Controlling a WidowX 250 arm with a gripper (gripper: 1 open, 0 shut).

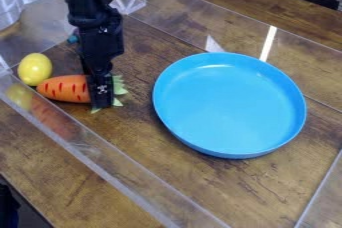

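Note:
My black gripper (99, 84) is lowered over an orange toy carrot (63, 88) with dark stripes and pale green leaves, its fingers at the carrot's leafy end; the dark fingertips overlap it, so their exact hold is hard to see. A yellow lemon (35, 68) lies just behind the carrot, to its upper left. A large blue plate (227, 106) sits to the right of the gripper, apart from the carrot.
Clear plastic walls border the wooden surface (174, 187), one running diagonally close in front of the carrot. A small dark teal object is partly hidden behind the arm. The back and front of the surface are largely clear.

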